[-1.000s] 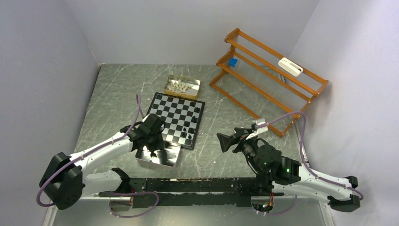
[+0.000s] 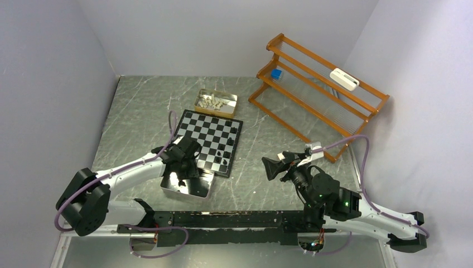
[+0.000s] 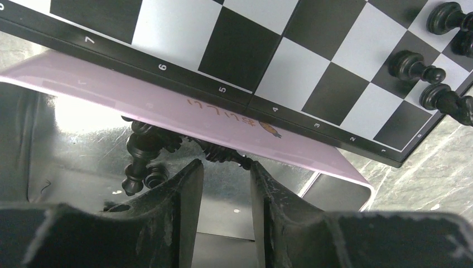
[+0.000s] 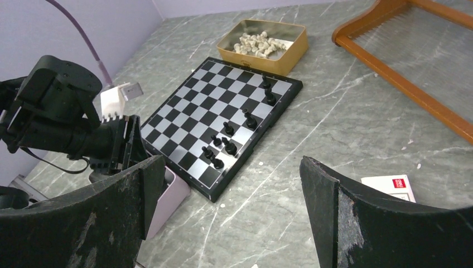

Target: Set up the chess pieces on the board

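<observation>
The chessboard [image 2: 203, 134] carries several black pieces along its right edge, such as a black piece [image 4: 250, 120]. Below it sits a pink-walled tin [image 3: 83, 156] holding several black pieces [image 3: 139, 156] lying down. My left gripper is over this tin, open, its fingertips close to a lying black piece at the tin's far wall; the fingers partly hide what is beneath. My right gripper [image 2: 277, 165] hangs open over the table right of the board, with nothing between its fingers.
A gold tin [image 2: 202, 109] of white pieces stands behind the board. A wooden rack [image 2: 301, 99] stands at the back right, and a white box [image 4: 385, 187] shows below my right gripper. The table right of the board is mostly clear.
My left gripper has moved slightly right over the pink tin. My right gripper has shifted a little to the right.
</observation>
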